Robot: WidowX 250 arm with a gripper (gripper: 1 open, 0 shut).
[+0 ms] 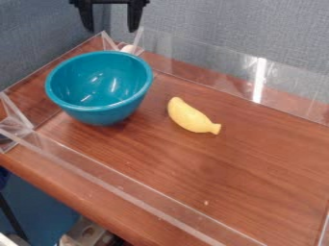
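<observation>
My black gripper [111,13] hangs at the top left edge of the view, its two fingers spread apart with empty space between them, above the tray's back-left corner. A turquoise bowl [98,88] sits on the wooden surface at the left. A yellow banana-like object [193,117] lies to the right of the bowl. Behind the bowl, a small pale object [130,48] is partly hidden by it.
Clear low walls [261,81] border the wooden surface [232,183]. Its right front is free. Grey padded walls stand behind, and a blue floor shows at the lower left.
</observation>
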